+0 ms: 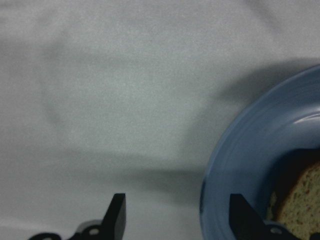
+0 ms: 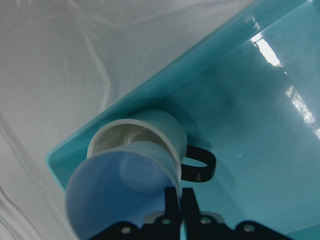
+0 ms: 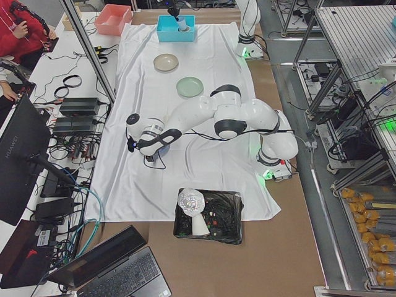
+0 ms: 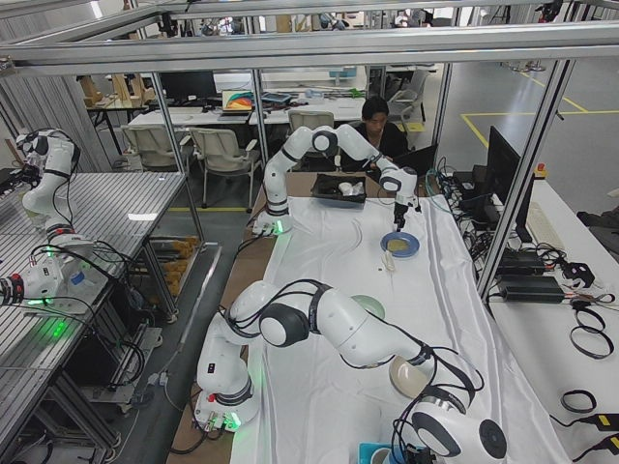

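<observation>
My left gripper hangs open at the rim of a blue plate (image 1: pixel 240 160), which holds a slice of bread (image 1: pixel 297 205). The same plate (image 4: pixel 411 242) shows in the camera right view, under the left arm. My right gripper is shut on the rim of a blue cup (image 2: pixel 110 195). That cup overlaps a white cup with a black handle (image 2: pixel 165 127) inside a cyan bin (image 2: pixel 250 130), seen at the back of the camera left view.
A green plate (image 3: pixel 190 86) and a beige plate (image 3: pixel 166 62) lie on the white cloth. A black tray (image 3: pixel 219 232) with a foil item (image 3: pixel 191 201) stands at the near edge.
</observation>
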